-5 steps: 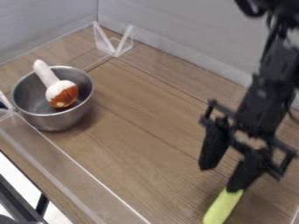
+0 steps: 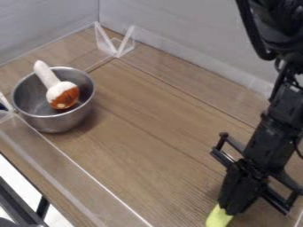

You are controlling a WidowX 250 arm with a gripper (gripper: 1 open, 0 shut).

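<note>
My black gripper [image 2: 233, 202] is low at the bottom right, its fingers drawn together at the top of a yellow-green elongated object [image 2: 218, 219], which is cut off by the bottom edge. Whether the fingers actually hold it is hidden by the gripper's body.
A steel bowl [image 2: 66, 116] at the left holds an orange-and-white item [image 2: 59, 87]. White folded pieces [image 2: 115, 43] stand near the back wall. The middle of the wooden surface [image 2: 142, 133] is clear.
My gripper has come down onto the yellow-green object, and its fingers have moved from spread apart to shut together at its upper end.
</note>
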